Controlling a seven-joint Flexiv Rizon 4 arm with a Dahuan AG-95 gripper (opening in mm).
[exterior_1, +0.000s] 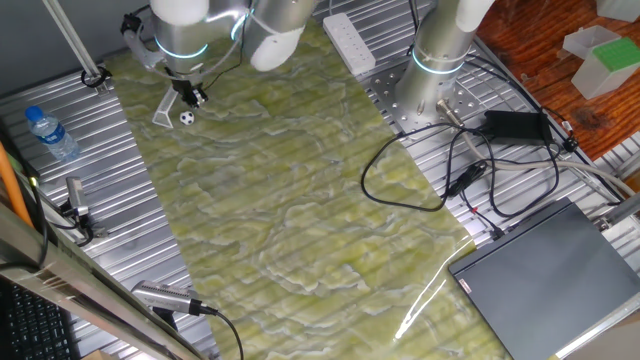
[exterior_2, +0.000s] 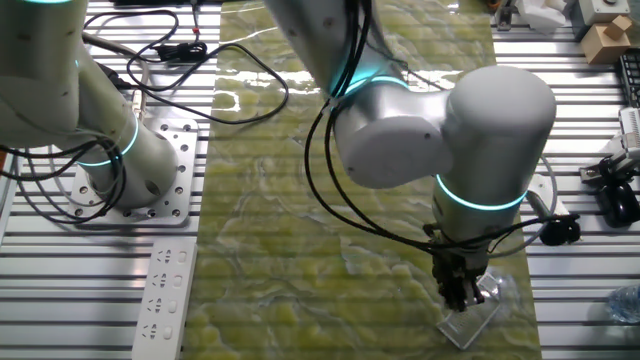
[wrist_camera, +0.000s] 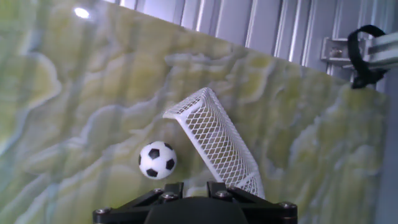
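Note:
A small black-and-white soccer ball (wrist_camera: 157, 160) rests on the green marbled mat. Beside it stands a white toy goal (wrist_camera: 217, 140) with a mesh net; a gap of bare mat separates the two in the wrist view. In exterior view 1 the ball (exterior_1: 187, 118) sits just right of the goal (exterior_1: 164, 110). My gripper shows at the bottom of the wrist view, fingers apart and nothing between them. It hangs above the mat close to the ball. From exterior view 2, the gripper (exterior_2: 462, 300) partly covers the goal (exterior_2: 478, 318), and the ball cannot be made out.
The marbled mat (exterior_1: 300, 200) is clear across its middle and front. A water bottle (exterior_1: 52, 134) lies on the slatted table to the left. A power strip (exterior_1: 349, 44), looped black cables (exterior_1: 364, 180) and a dark laptop (exterior_1: 550, 275) lie along the right side.

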